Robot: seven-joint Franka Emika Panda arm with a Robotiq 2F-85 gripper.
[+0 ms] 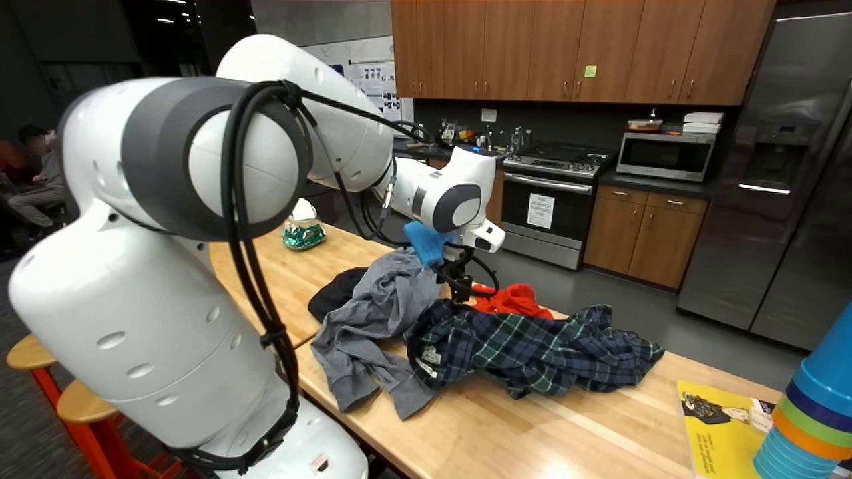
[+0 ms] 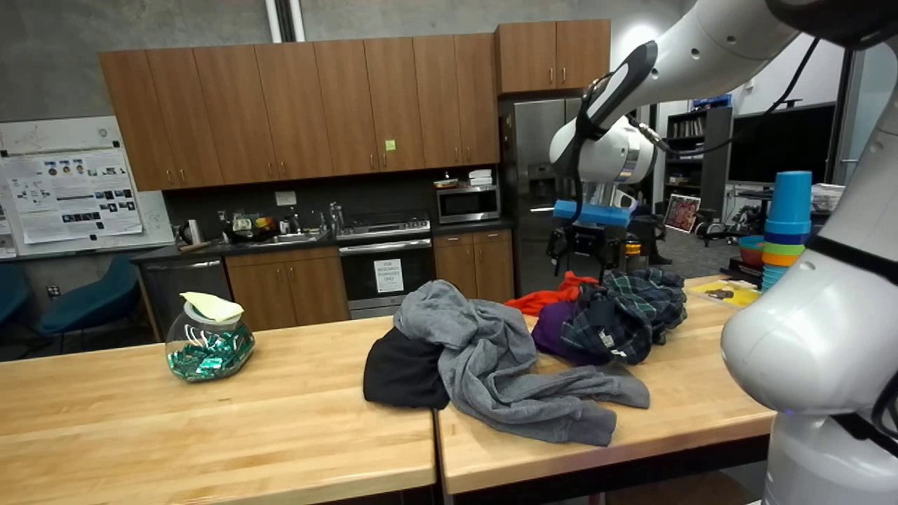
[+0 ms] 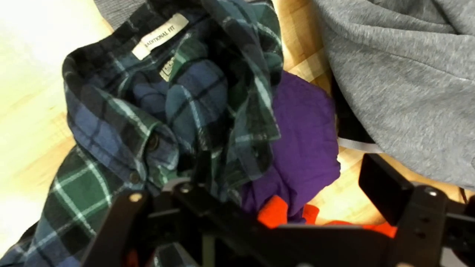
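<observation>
My gripper stands open above the clothes, with no cloth held between its fingers. Beneath it in the wrist view are a dark plaid shirt (image 3: 111, 120) with its collar spread and a purple cloth (image 3: 307, 138) partly under that shirt. A bit of red cloth (image 3: 274, 211) shows below the purple one, mostly hidden by the gripper. Exterior view 1 has the gripper (image 1: 460, 289) low behind the plaid shirt (image 1: 527, 343). A grey sweatshirt (image 2: 497, 362) is heaped to the left in exterior view 2, against a black cloth (image 2: 404, 370).
On the left part of the table (image 2: 278, 438) stands a glass jar (image 2: 210, 345) of green-wrapped items. A yellow book (image 1: 719, 439) and stacked coloured cups (image 1: 807, 415) occupy the other end. Bare wood lies in front of the plaid shirt.
</observation>
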